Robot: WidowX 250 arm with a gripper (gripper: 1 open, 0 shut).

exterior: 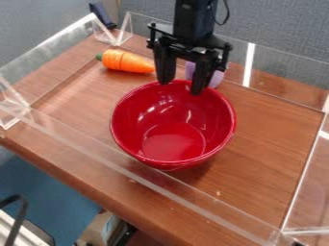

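Observation:
My black gripper (pixel 182 79) hangs just over the back rim of a large red bowl (pixel 171 135), its two fingers apart with nothing seen between them. An orange carrot (pixel 129 61) with a green tip lies on the wooden table behind and left of the bowl. A purple object (pixel 216 75), mostly hidden behind the gripper, sits at the back beside it.
The wooden table (pixel 264 154) is enclosed by clear low walls along its edges. Free wood shows right of the bowl and to its left. A dark cable and other items lie below, off the table at lower left.

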